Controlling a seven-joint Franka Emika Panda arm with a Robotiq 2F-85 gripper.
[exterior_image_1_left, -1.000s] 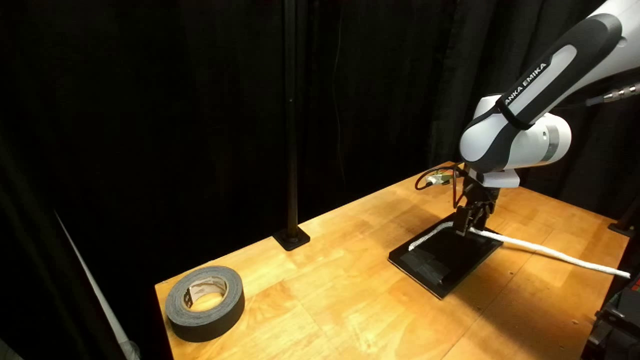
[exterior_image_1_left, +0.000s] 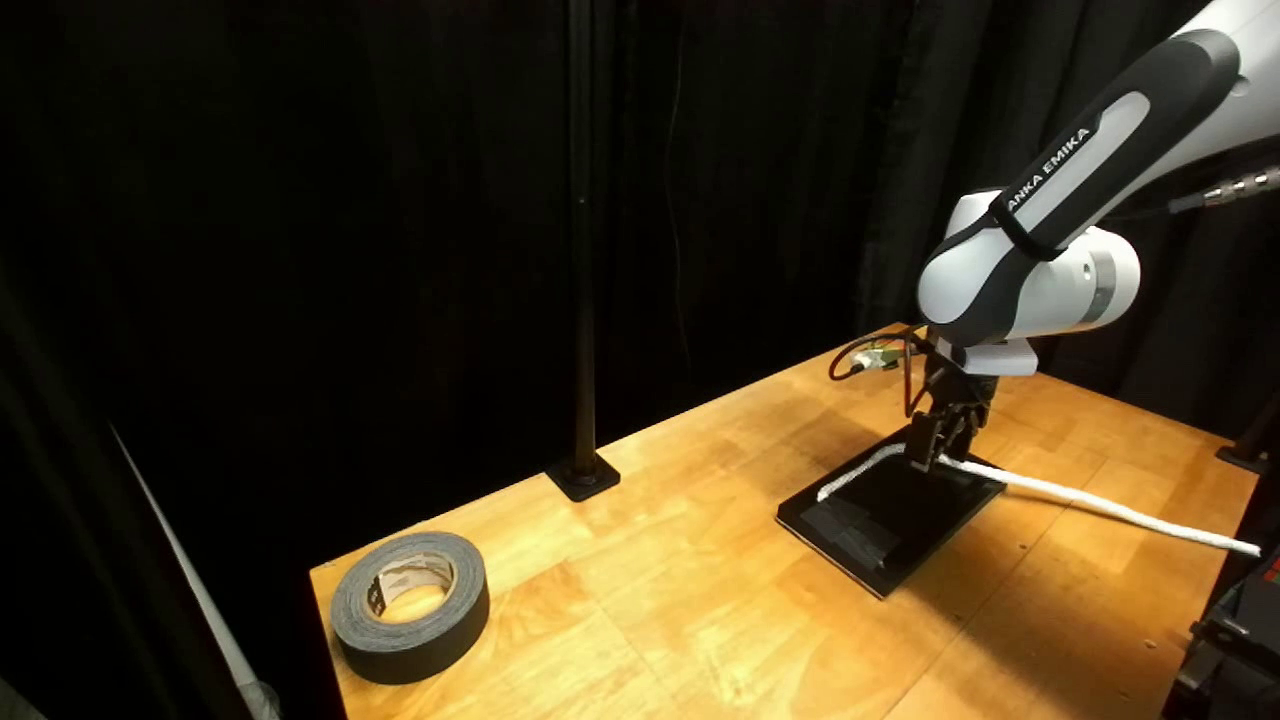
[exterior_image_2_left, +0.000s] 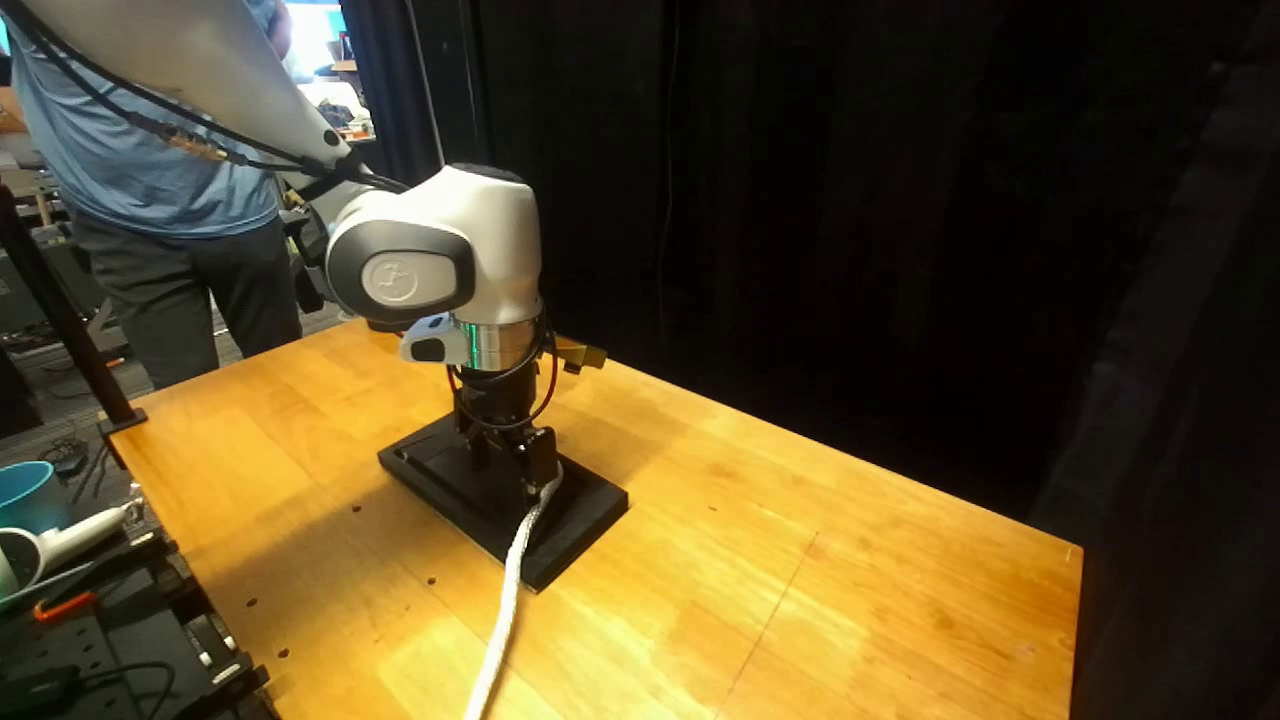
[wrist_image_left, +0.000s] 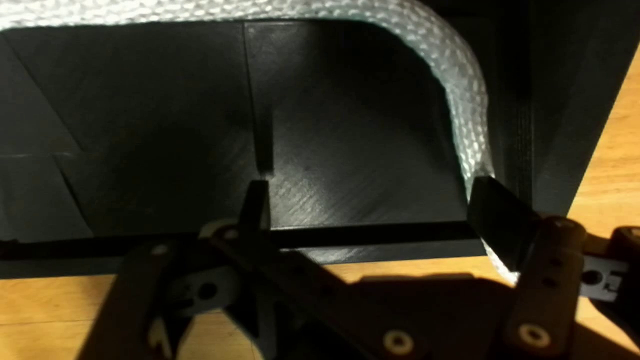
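Note:
A white braided rope (wrist_image_left: 457, 78) runs along one side of a black tray (exterior_image_1_left: 866, 528), bends near its corner and passes beneath one finger (wrist_image_left: 501, 222) of my gripper. Its far end trails off the tray onto the wooden table, as the rope (exterior_image_1_left: 1104, 505) shows in exterior view 1. Low over the tray, the gripper stands open with its two fingers well apart. Only bare black tray surface shows between them in the wrist view. Part of the rope is hidden behind the finger, and whether the two touch I cannot tell.
A roll of grey tape (exterior_image_1_left: 411, 606) lies at the table's far left corner in exterior view 1. A black post (exterior_image_1_left: 583, 468) stands at the back edge. Between tape and tray the table (exterior_image_1_left: 672, 576) is clear. A person (exterior_image_2_left: 168, 180) stands behind the arm.

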